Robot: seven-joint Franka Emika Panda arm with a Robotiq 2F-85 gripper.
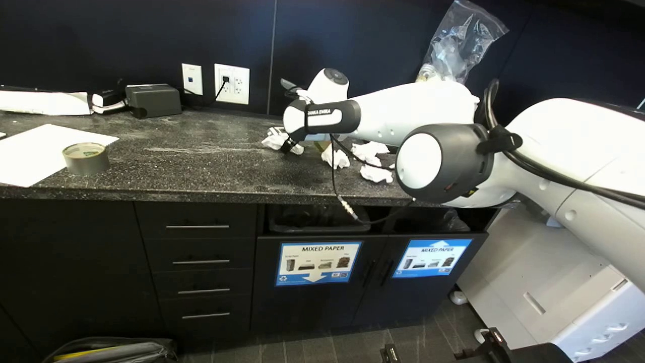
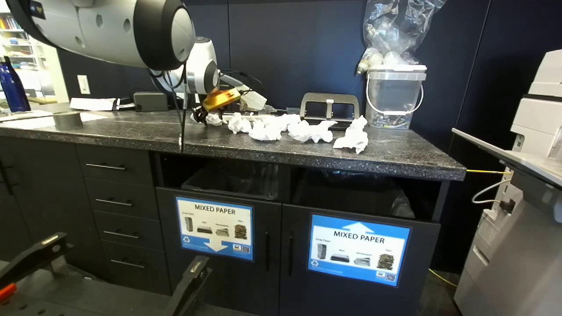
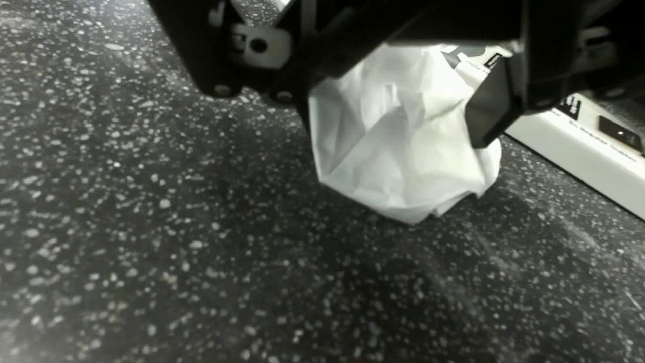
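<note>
A crumpled white paper ball [image 3: 399, 163] lies on the dark speckled counter, between the fingers of my gripper in the wrist view. The fingers stand part open, one finger on each side; the right finger [image 3: 493, 109] overlaps the paper's edge. Whether both sides press on it cannot be told. From exterior view 1, the same ball [image 1: 275, 139] shows at the gripper [image 1: 289, 145], mostly left of it. Exterior view 2 shows the gripper [image 2: 200, 114] pointing down at counter level, with the ball [image 2: 214, 120] partly behind it.
Several more crumpled papers [image 2: 266, 129] lie to the right along the counter [image 2: 131, 131]. Behind them are a dark hole punch [image 2: 330, 98] and a clear bucket [image 2: 395, 97]. A white box [image 3: 595, 154] lies near the gripper. A tape roll [image 1: 86, 158] sits left, with clear counter between.
</note>
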